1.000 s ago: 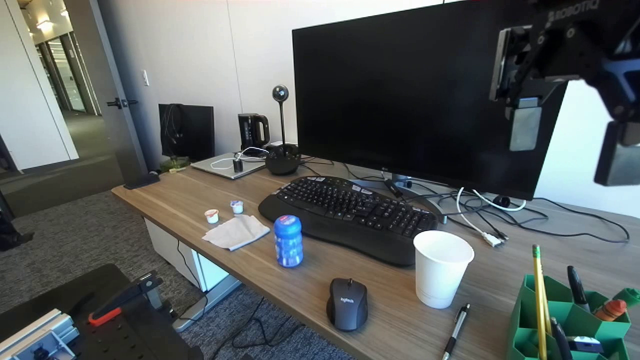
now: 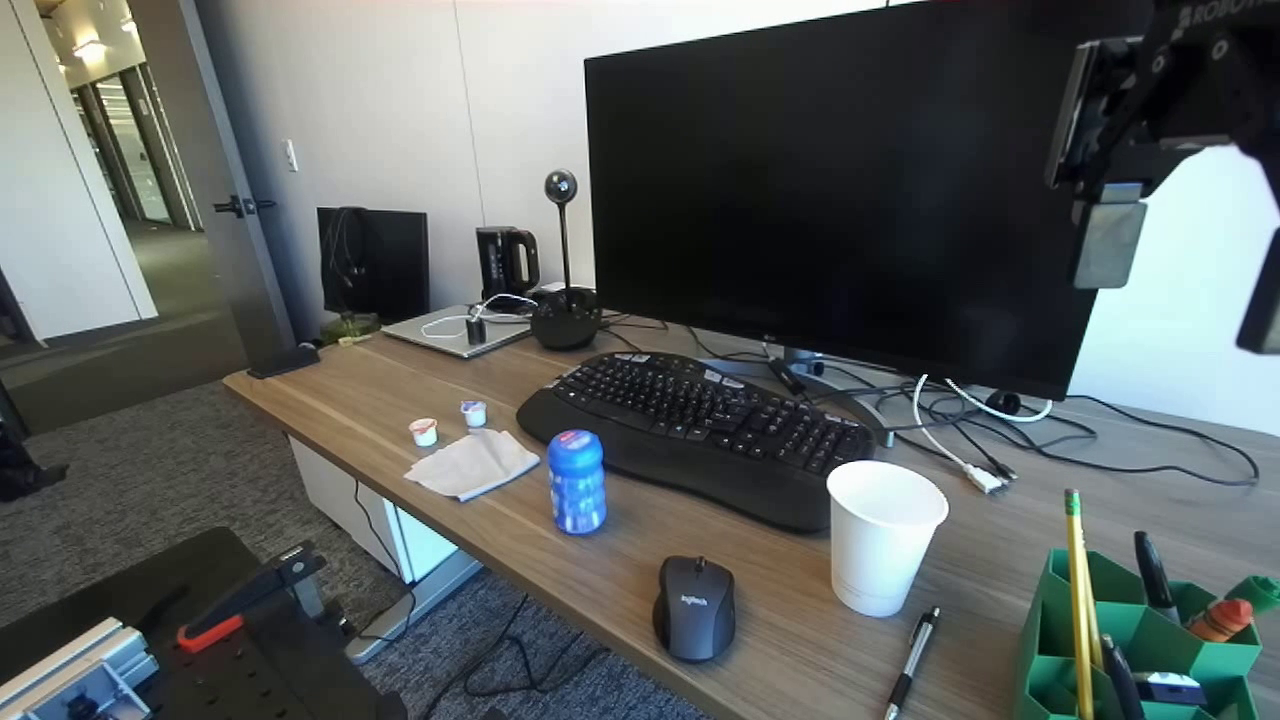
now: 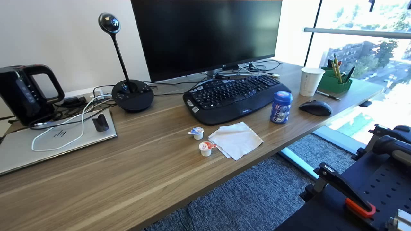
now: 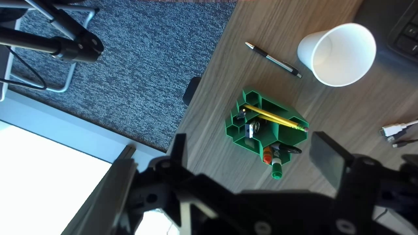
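My gripper stands open high above the right end of the desk, nothing between its fingers. In the wrist view the green organizer [image 4: 266, 103] shows below, between the fingertips. It holds yellow pencils [image 4: 274, 118], a green marker [image 4: 276, 169], an orange marker [image 4: 267, 155] and black pens. A black and silver pen [image 4: 274, 60] lies loose on the wood, between the organizer and the white paper cup [image 4: 345, 54]. The cup is upright in exterior view 1, with the dark mouse [image 2: 695, 608] to its left. Only part of the gripper shows there, at the upper right.
A blue gum bottle [image 3: 281, 107] stands in front of the keyboard [image 3: 235, 98]. Beside a folded cloth [image 3: 235, 141] sit two small creamer cups [image 3: 206, 149]. The large monitor [image 2: 840, 192] rises behind, loose cables [image 2: 960, 414] at its foot. A closed laptop, a white cable and a black kettle lie at left.
In exterior view 1 my gripper has shifted right and slightly up, partly leaving the frame. The objects on the desk have not moved.
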